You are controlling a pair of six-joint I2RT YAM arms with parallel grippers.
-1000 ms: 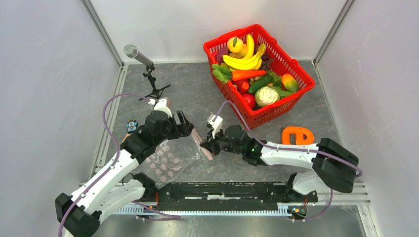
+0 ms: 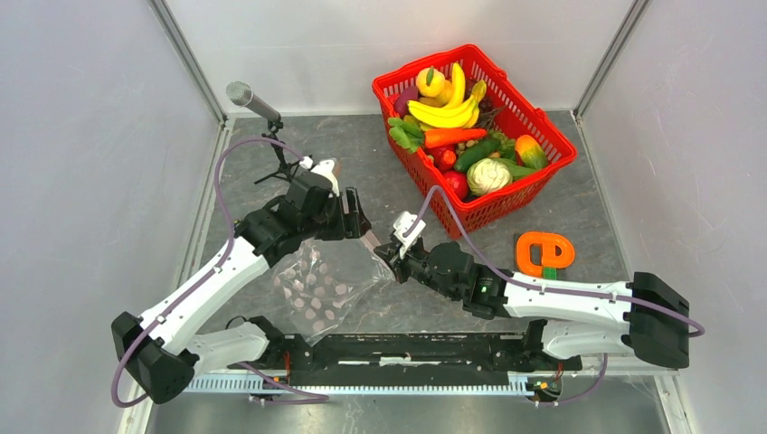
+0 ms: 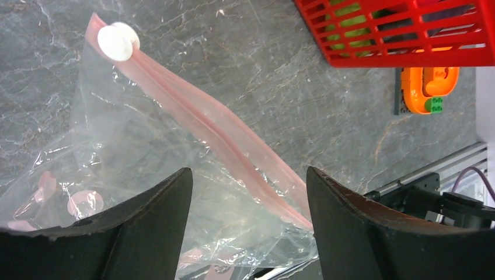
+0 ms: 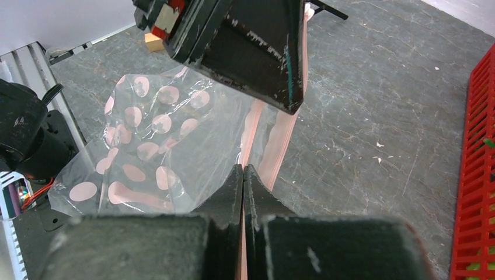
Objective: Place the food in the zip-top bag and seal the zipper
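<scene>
The clear zip top bag (image 2: 315,287), pink-dotted with a pink zipper strip, is held up by its strip and looks empty. At the strip's far end sits a white round slider (image 3: 118,42). My right gripper is shut on the strip's near end; pink film shows between its fingers. Over the strip, my left gripper (image 2: 364,224) holds its fingers apart. From the left wrist, the strip passes between those fingers, with nothing clamped. Toy food, including bananas (image 2: 445,115), a carrot (image 2: 455,136) and a cauliflower (image 2: 489,176), fills the red basket (image 2: 506,210).
A microphone on a small tripod (image 2: 271,127) stands at the back left. An orange toy piece (image 2: 544,250) is at the right, beyond my right arm. Bare grey table (image 2: 353,149) lies between tripod and basket.
My right gripper has shifted slightly right and up in the top view, and the bag has slid along with it. The left gripper has moved right and its wrist has turned.
</scene>
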